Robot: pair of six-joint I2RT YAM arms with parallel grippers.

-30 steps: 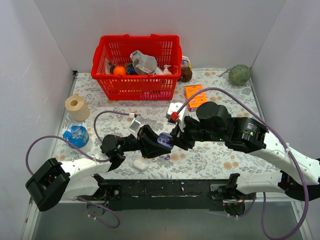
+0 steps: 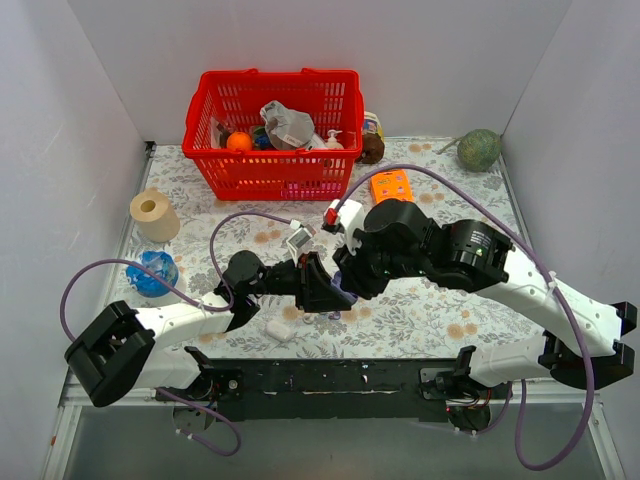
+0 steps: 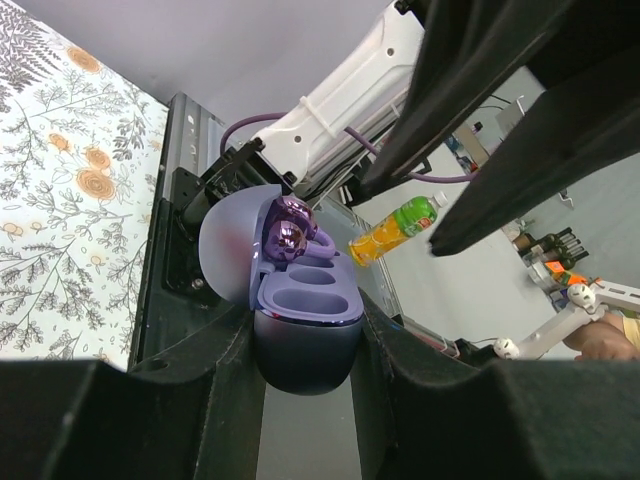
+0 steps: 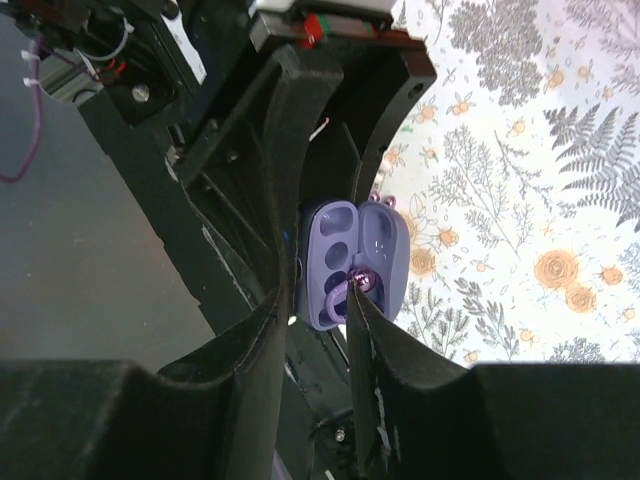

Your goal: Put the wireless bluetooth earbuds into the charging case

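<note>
The lilac charging case [image 3: 308, 292] stands lid-open, with my left gripper shut on its base. A glossy purple earbud [image 3: 286, 240], with rounded ends and a curved band, sits on the lid side of the case, partly over the wells. Whether it is fully seated I cannot tell. Empty wells show beside it. From the right wrist view, the same earbud [image 4: 362, 279] lies at the case's near end. My right gripper is open close above, its fingers [image 3: 500, 80] apart with nothing gripped between them. Another small purple earbud [image 4: 383, 200] rests on the table beyond the case.
A red basket [image 2: 270, 180] stands at the back, an orange box [image 2: 391, 186] to its right. A white piece [image 2: 280, 330] lies near the front edge. Paper roll [image 2: 155, 215] and blue bag [image 2: 152, 273] are at left.
My left gripper has carried the case slightly right and toward the front. The right gripper has shifted left, staying close by the case.
</note>
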